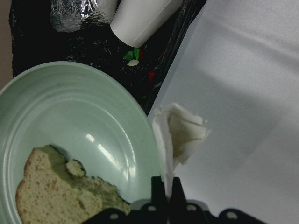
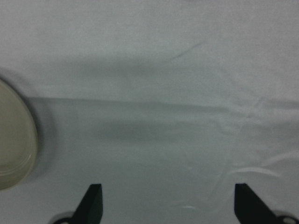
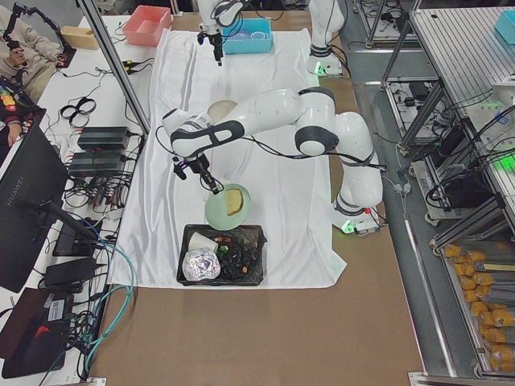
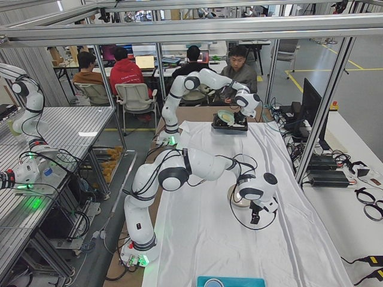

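Observation:
A pale green plate [image 3: 217, 211] with a piece of bread [image 1: 56, 186] is beside my left gripper, which is shut on a crumpled white paper [image 1: 180, 130] and perhaps the plate's rim; the rim contact is unclear. Beyond it is a black bin [image 3: 185, 277] holding a white cup [image 1: 140, 21], crumpled foil [image 3: 201, 264] and small coloured bits. My right gripper is open over bare cloth, beside a beige dish [image 2: 11, 140].
A blue container [image 3: 247, 47] stands at the far end of the white cloth. A red container [image 3: 146, 26] sits on the side table. The cloth's middle has free room.

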